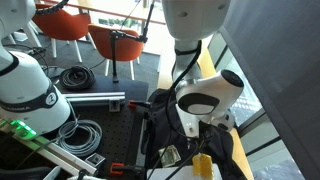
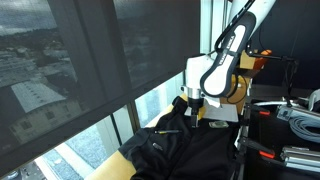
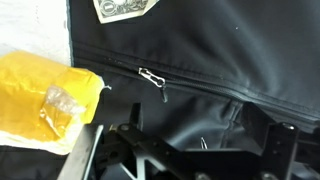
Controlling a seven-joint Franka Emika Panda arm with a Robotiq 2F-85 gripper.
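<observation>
A black jacket is spread beneath my gripper, its zipper running across the wrist view. The metal zipper pull lies on the cloth, ahead of the gap between my fingers and apart from them. My fingers stand wide, with nothing gripped between them. In exterior view 2 the jacket covers much of the table under the arm; the fingertips are hard to make out there.
A yellow pouch with a clear piece on it rests on a white sheet left of the fingers. Near the top edge lies a banknote. Coiled cable sits by the arm's base.
</observation>
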